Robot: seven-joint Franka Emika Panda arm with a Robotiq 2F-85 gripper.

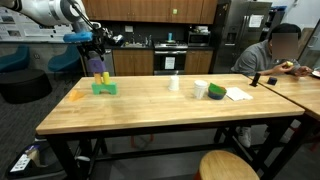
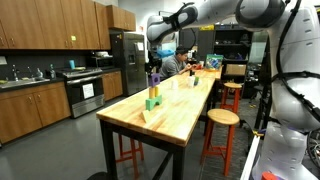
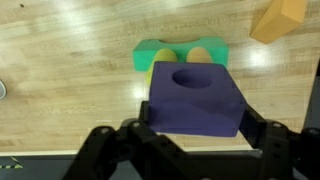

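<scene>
In the wrist view a purple block (image 3: 195,98) with a round hole sits between the fingers of my gripper, which appears shut on it. Under it show the rounded tops of two yellow pieces (image 3: 207,46) and a green base (image 3: 150,48). From the side, the purple block (image 1: 97,66) is at the top of the upright yellow pieces (image 1: 98,80), over the green base (image 1: 104,89) on the table. Whether it rests its weight on them is too small to tell.
An orange block (image 3: 279,18) lies on the table close to the base. Farther along stand a white container (image 1: 174,83), a white cup (image 1: 200,89) and a dark blue bowl with bright green inside, with a white sheet (image 1: 237,94) beyond. A person (image 1: 265,55) sits at the far right. The table's middle is clear.
</scene>
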